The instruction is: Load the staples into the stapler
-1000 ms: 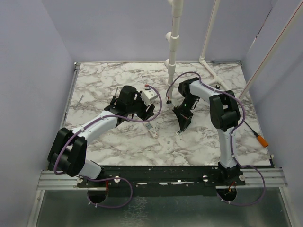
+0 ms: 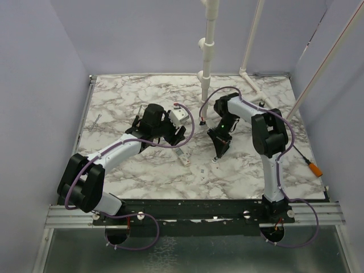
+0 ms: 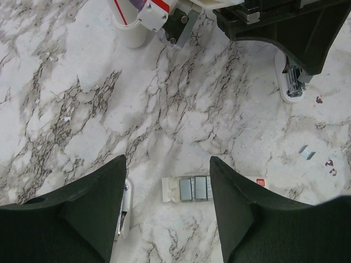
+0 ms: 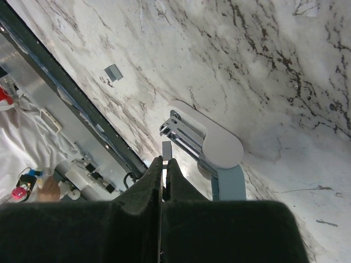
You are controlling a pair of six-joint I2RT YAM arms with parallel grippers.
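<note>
The stapler (image 4: pixel 222 147), grey and white with its top raised and its metal channel exposed, lies under my right gripper, which is shut with a small grey staple strip (image 4: pixel 166 149) at its fingertips, beside the channel. In the left wrist view the stapler (image 3: pixel 289 87) is partly hidden by the right arm. My left gripper is open over the table, above a tray of staple strips (image 3: pixel 200 188), with nothing seen between its fingers.
A small loose piece (image 4: pixel 113 72) lies on the marble table near its front edge. A white cup (image 3: pixel 129 33) stands behind, and an orange-handled tool (image 2: pixel 314 168) lies at the right. The table's front middle is fairly clear.
</note>
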